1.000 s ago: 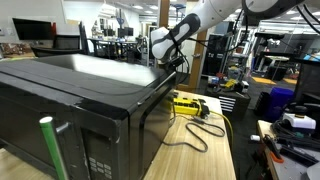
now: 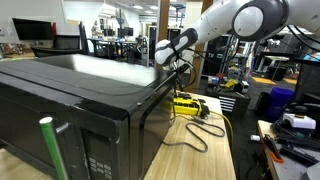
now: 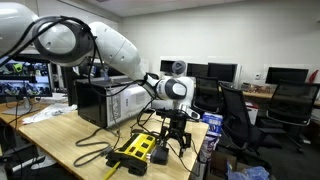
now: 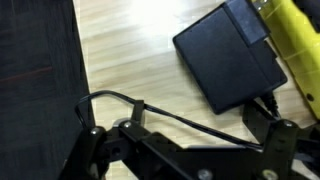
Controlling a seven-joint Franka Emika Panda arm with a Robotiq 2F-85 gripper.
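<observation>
In the wrist view a flat black block (image 4: 228, 55) lies on the light wooden table against a yellow tool (image 4: 295, 45). A thin black cable (image 4: 190, 122) curves across the tabletop and passes between my gripper's parted fingers. My gripper is open, with the block ahead of it and to the right. Exterior view 2 has the gripper (image 3: 175, 132) low above the table, behind the black block (image 3: 160, 154) and the yellow tool (image 3: 132, 150). In exterior view 1 the yellow tool (image 2: 187, 104) shows under the arm, with the fingertips unclear.
A large black appliance (image 2: 60, 120) fills the left of exterior view 1. A dark cable (image 3: 92, 156) loops over the table. The table's edge and a dark gap (image 4: 35, 70) are at the left in the wrist view. Office chairs (image 3: 240, 120) stand beyond the table.
In exterior view 1 the arm has come lower, its pale elbow now reaching further into the upper right. The yellow tool and the appliance have stayed put.
</observation>
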